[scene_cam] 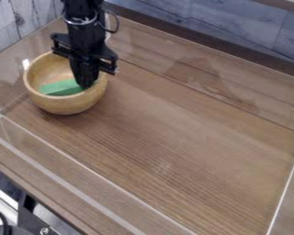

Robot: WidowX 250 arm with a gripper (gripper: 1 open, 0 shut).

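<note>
A round tan wooden bowl (66, 101) sits at the upper left of the table, a green elongated object (63, 88) inside it. My black gripper (84, 70) is over the bowl's back right part, its lower tips at or just inside the bowl, partly over the green object. Whether its fingers are open or shut, or touch the green object, I cannot tell.
The wooden table (186, 156) is clear to the right and front. Edges of the table run along the left and right, with dark cables at the lower left corner.
</note>
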